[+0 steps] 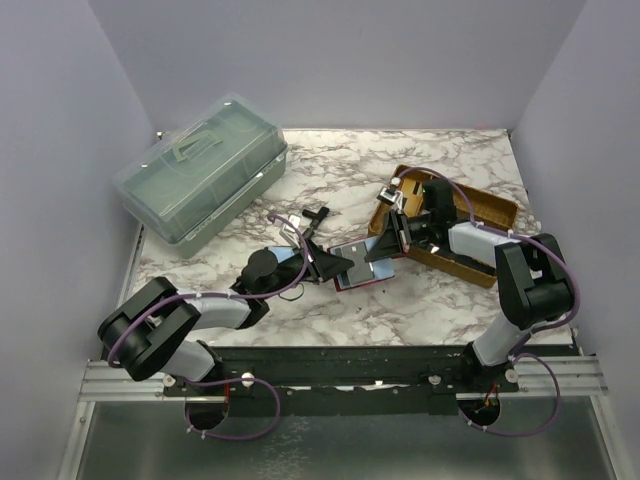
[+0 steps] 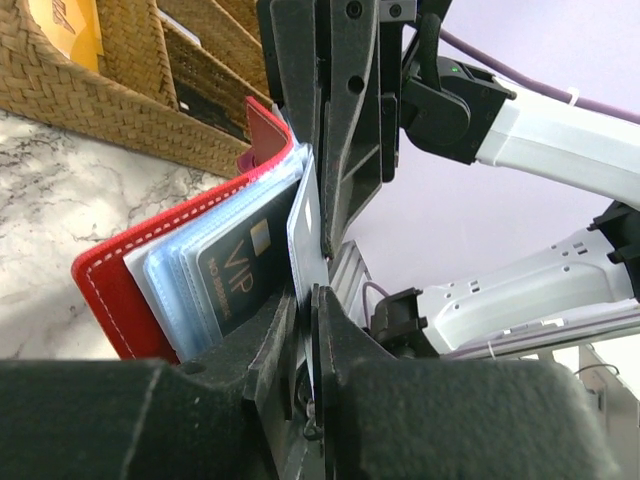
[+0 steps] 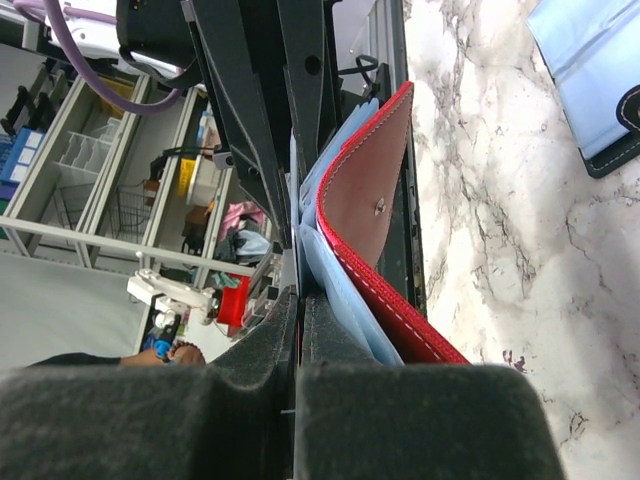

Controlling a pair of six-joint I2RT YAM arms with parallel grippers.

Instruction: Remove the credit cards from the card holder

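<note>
The red card holder (image 2: 120,290), its sleeves holding cards, one printed VIP (image 2: 235,270), is held in the air between my grippers at table centre. My left gripper is shut on a thin pale card (image 2: 305,225) at the holder's edge. My right gripper is shut at the other end, beside blue sleeves (image 3: 350,310) and the red cover; what lies between its fingers is hard to see.
A woven divided box (image 1: 480,200) stands at the back right, close behind the right gripper. A lidded plastic case (image 1: 200,160) sits back left. A blue item (image 3: 580,70) lies on the marble table left of the holder.
</note>
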